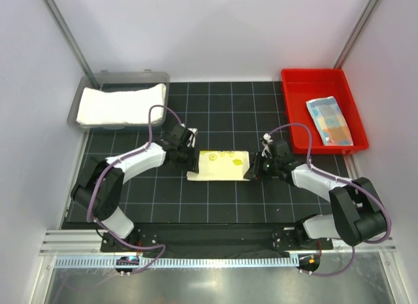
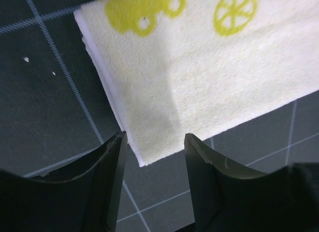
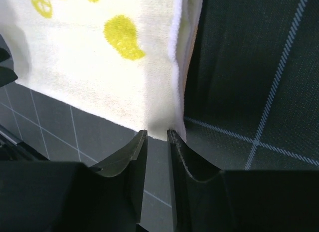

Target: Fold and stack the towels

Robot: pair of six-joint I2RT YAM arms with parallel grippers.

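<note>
A folded white towel with yellow prints (image 1: 223, 167) lies flat on the dark gridded mat between the two arms. At its near left corner is my left gripper, fingers parted; the towel's corner (image 2: 144, 154) lies between and below the fingertips. My right gripper is at the near right corner, its fingers only a narrow gap apart. The towel's edge (image 3: 158, 124) lies at those fingertips, and I cannot make out any grip on it.
A grey bin (image 1: 73, 118) with white cloth (image 1: 121, 104) stands back left. Back right, a red bin (image 1: 297, 95) contains a patterned cloth (image 1: 330, 121). The mat (image 1: 222, 114) is bare behind and in front of the towel.
</note>
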